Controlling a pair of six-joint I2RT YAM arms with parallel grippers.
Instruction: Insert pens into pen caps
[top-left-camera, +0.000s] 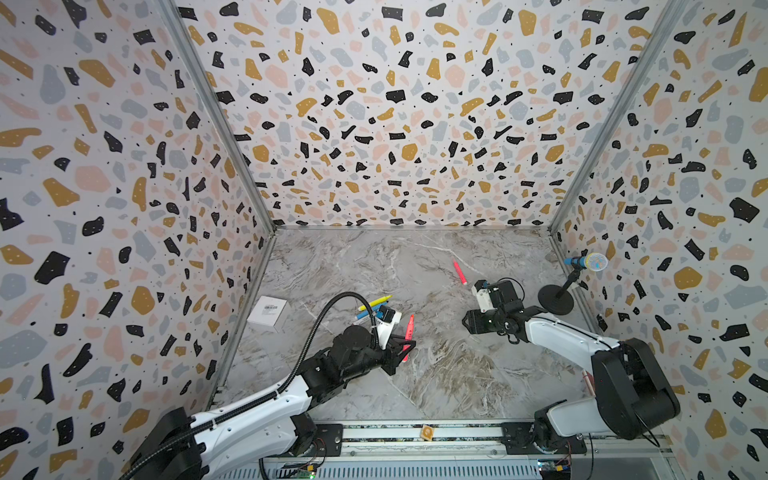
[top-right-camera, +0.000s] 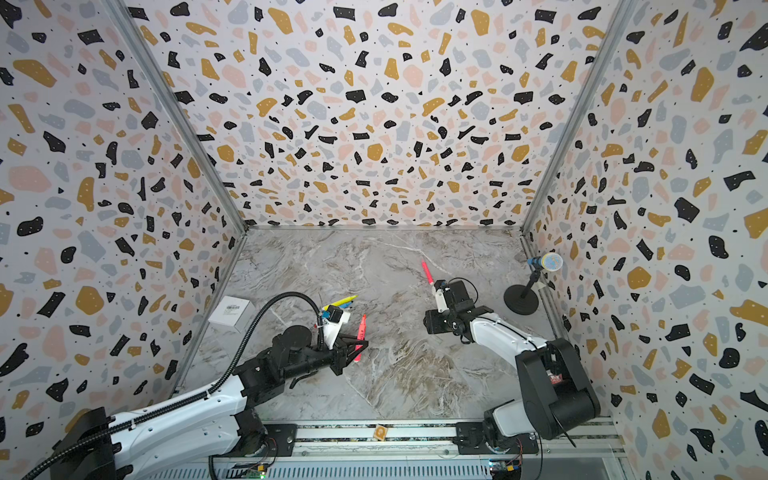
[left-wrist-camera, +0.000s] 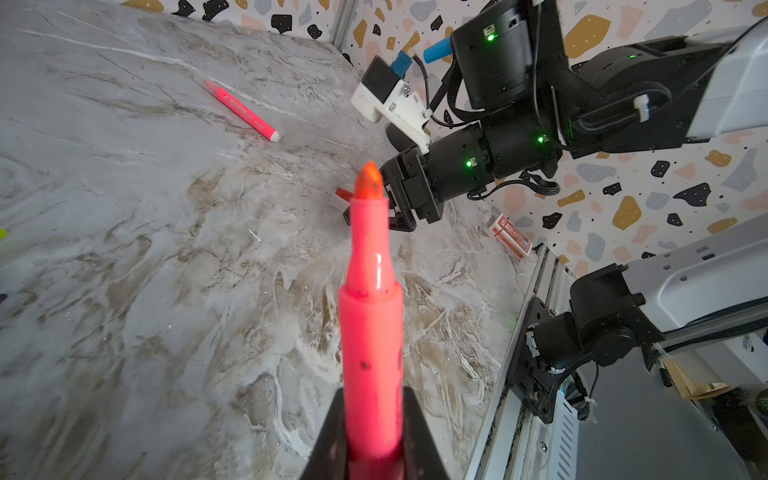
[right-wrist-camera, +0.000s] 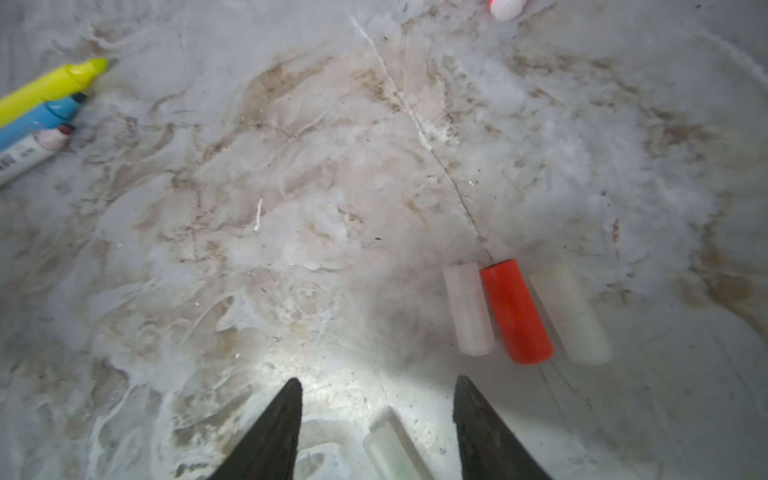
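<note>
My left gripper (top-left-camera: 405, 347) is shut on a red marker pen (left-wrist-camera: 370, 336), which points up with its bare orange nib (left-wrist-camera: 369, 182) showing. On the right, my right gripper hangs low over the table, open and empty. Ahead of it and to its right, a white cap (right-wrist-camera: 469, 310), a red cap (right-wrist-camera: 516, 312) and another pale cap (right-wrist-camera: 571, 313) lie side by side. A further pale cap (right-wrist-camera: 393, 454) lies on the table below the gap between its fingers, partly cut off by the frame edge.
A yellow pen (right-wrist-camera: 49, 89), a blue pen (right-wrist-camera: 38, 124) and a white pen (right-wrist-camera: 32, 155) lie together behind the left arm. Farther back rests a pink pen (left-wrist-camera: 244, 112). A white box (top-left-camera: 268, 311) stands far left, a black stand (top-left-camera: 556, 299) far right. The back of the table is mostly clear.
</note>
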